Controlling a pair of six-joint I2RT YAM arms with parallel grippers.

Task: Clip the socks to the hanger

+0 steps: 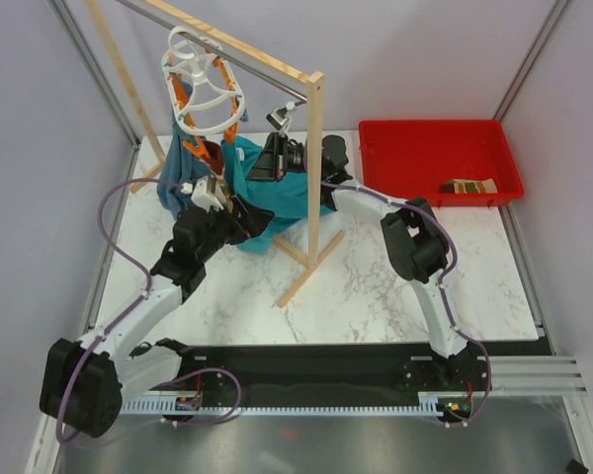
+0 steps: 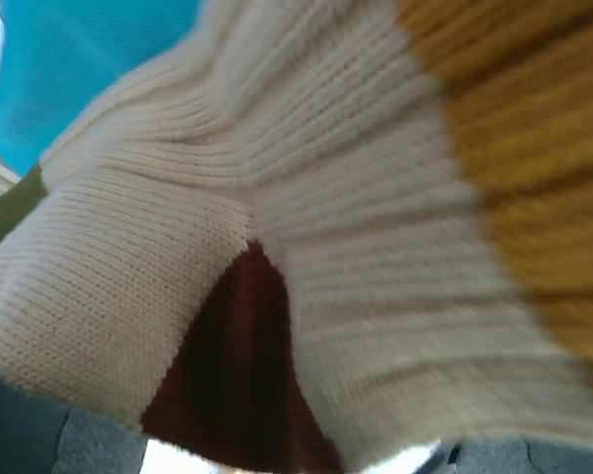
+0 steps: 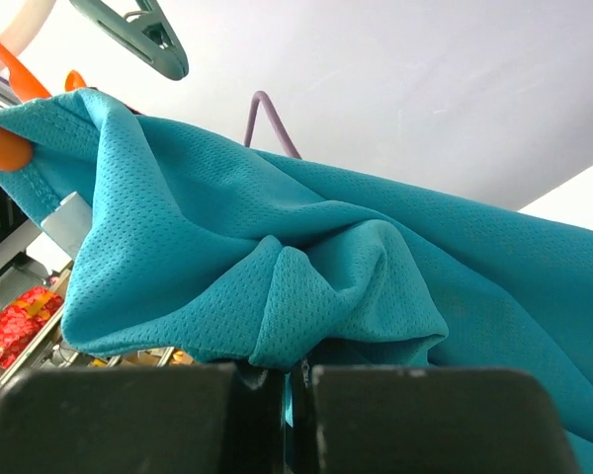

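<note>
A white round hanger [image 1: 204, 118] with orange clips hangs from the wooden rack, holding blue cloth [image 1: 175, 173] and turquoise cloth [image 1: 287, 207]. My left gripper [image 1: 239, 215] is open below the hanger by a striped knit sock; that sock [image 2: 356, 247], cream, mustard and maroon, fills the left wrist view and hides the fingertips. My right gripper is shut at a bunched fold of the turquoise cloth, whose upper corner sits at an orange clip [image 3: 2, 148]; whether fabric is between the fingers is hard to see. A green clip [image 3: 153, 44] hangs above.
A red bin [image 1: 435, 148] with another striped sock [image 1: 474, 187] stands at the back right. The rack's front post [image 1: 314, 168] rises between the arms. The table's front and right are clear.
</note>
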